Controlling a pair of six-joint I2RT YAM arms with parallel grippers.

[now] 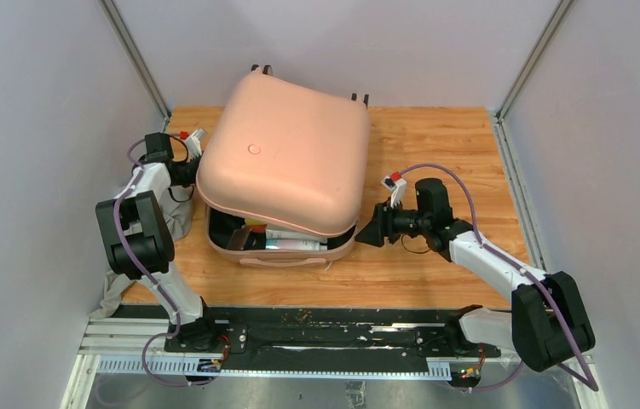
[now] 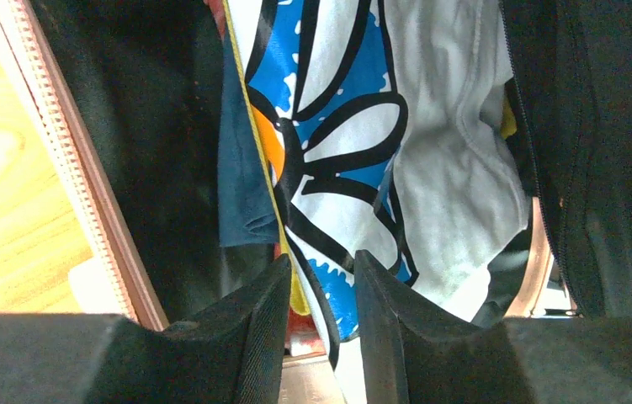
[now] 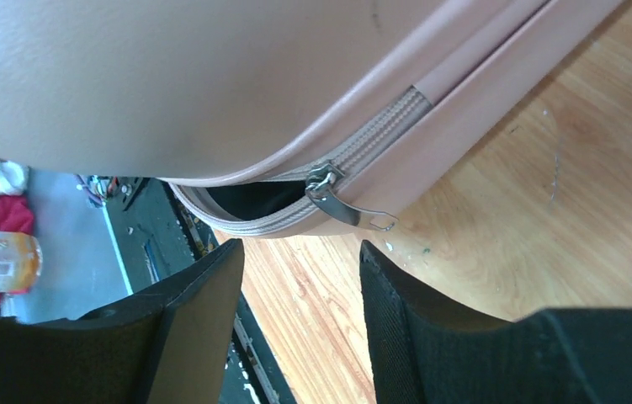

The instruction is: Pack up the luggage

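A pink suitcase (image 1: pixel 282 153) lies on the wooden table, its lid tilted over the base, bottles and other items showing in the front gap. My left gripper is at the lid's left edge, part open, over packed clothes: a blue patterned cloth (image 2: pixel 337 168), grey fabric (image 2: pixel 447 168), a dark zippered lining (image 2: pixel 598 151). Whether it grips fabric is unclear. My right gripper stands open by the front right corner, below the zipper pull (image 3: pixel 337 202), nothing between its fingers.
The wooden table (image 1: pixel 435 281) has free room right of the suitcase. Grey cloth lies left, under the left arm. Walls enclose both sides.
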